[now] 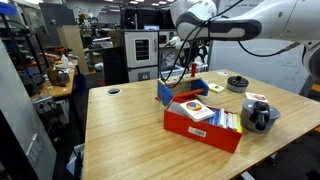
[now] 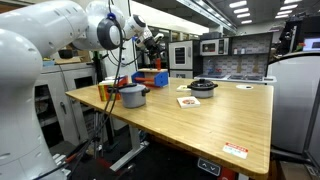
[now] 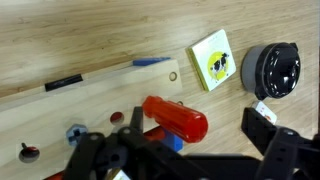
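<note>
My gripper is open above a red cylindrical piece (image 3: pixel 178 119), which lies between its dark fingers in the wrist view without being clamped. Its rounded end faces the camera. Under it is a pale wooden toy bench (image 3: pixel 90 100) with blue and dark pegs. From the side, that bench shows blue end boards (image 1: pixel 164 94) and stands behind a red box (image 1: pixel 205 133). The fingertips are too small in both exterior views for their height above the red piece to be judged.
A cow-picture card (image 3: pixel 214 60) and a dark round pot (image 3: pixel 277 70) lie beyond the bench. Beside the box stands a grey pot (image 1: pixel 259 114); a black lidded pot (image 2: pixel 202 88) is farther off. The wooden table (image 1: pixel 120 135) is largely clear on its left.
</note>
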